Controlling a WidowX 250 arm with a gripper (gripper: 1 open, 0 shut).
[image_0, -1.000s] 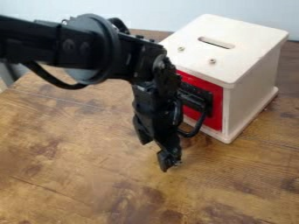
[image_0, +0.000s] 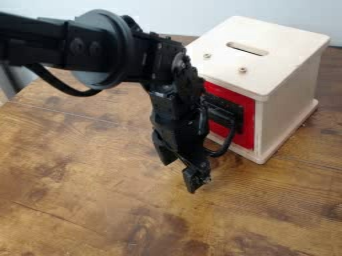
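Observation:
My black arm reaches in from the upper left, and its gripper (image_0: 181, 168) points down over the wooden table (image_0: 94, 200), in front of a pale wooden box (image_0: 289, 100). The box has a slot in its lid and a red front panel (image_0: 245, 147), partly hidden behind the arm. The two fingertips appear somewhat apart, with nothing visible between them.
The table is bare in the foreground and to the left. The box stands at the back right, close beside the arm. A white surface lies beyond the table's far edge at the upper left.
The gripper has shifted slightly, and its fingers look a little farther apart than before. The box has not moved.

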